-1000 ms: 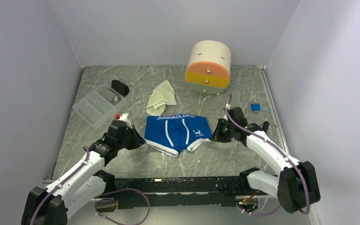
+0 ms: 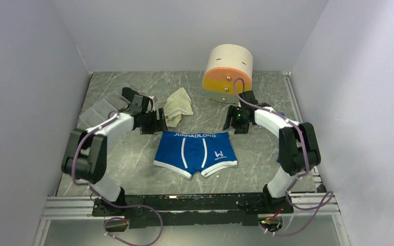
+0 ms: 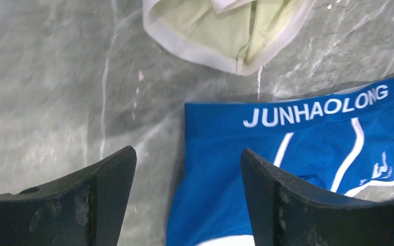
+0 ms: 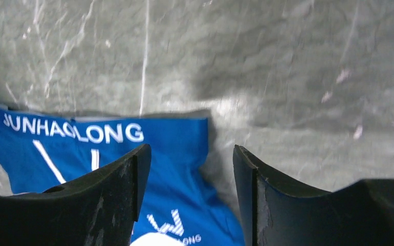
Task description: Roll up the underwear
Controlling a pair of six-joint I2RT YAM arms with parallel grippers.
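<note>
The blue underwear (image 2: 195, 151) lies spread flat on the table, its lettered waistband toward the back and its white-trimmed legs toward the front. At the waistband's left end is my left gripper (image 2: 162, 123), its fingers apart and nothing held. In the left wrist view, the underwear's left corner (image 3: 205, 120) shows ahead of the left gripper. Near the opposite end my right gripper (image 2: 228, 120) stands open and empty. The right wrist view has the waistband's right corner (image 4: 192, 136) beyond and between the right gripper's fingertips (image 4: 142, 154). Neither gripper visibly touches the cloth.
Behind the left gripper lies a pale yellow-green cloth (image 2: 178, 105). A clear divided tray (image 2: 101, 110) sits at the back left, partly covered by the arm. A rounded drawer box (image 2: 229, 72) stands at the back. Table in front of the underwear is clear.
A second ago both grippers were shut at the leg hems, pulling them outward. Both have since opened, let go and moved back to the waistband ends. The underwear has shifted slightly toward the front.
</note>
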